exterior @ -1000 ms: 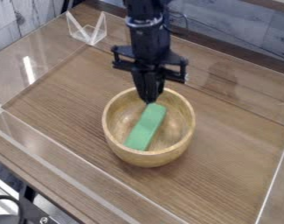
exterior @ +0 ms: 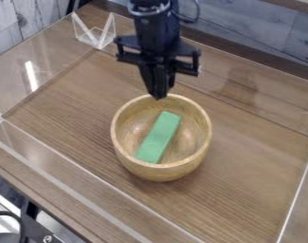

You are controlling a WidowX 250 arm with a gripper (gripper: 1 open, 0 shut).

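The gripper (exterior: 161,91) of a dark blue-grey arm hangs just above the back rim of a tan round bowl (exterior: 191,159). A green elongated block (exterior: 159,137) lies inside the bowl, tilted diagonally, apart from the gripper. I cannot tell whether the fingers are open or shut.
The wooden table (exterior: 67,133) is mostly clear around the bowl, to the left, right and front. A clear V-shaped plastic stand (exterior: 93,33) is at the back left by the table's edge, with a grey wall beyond.
The arm has moved up and back, away from the green block, over the last second. The block and bowl look nearly unchanged.
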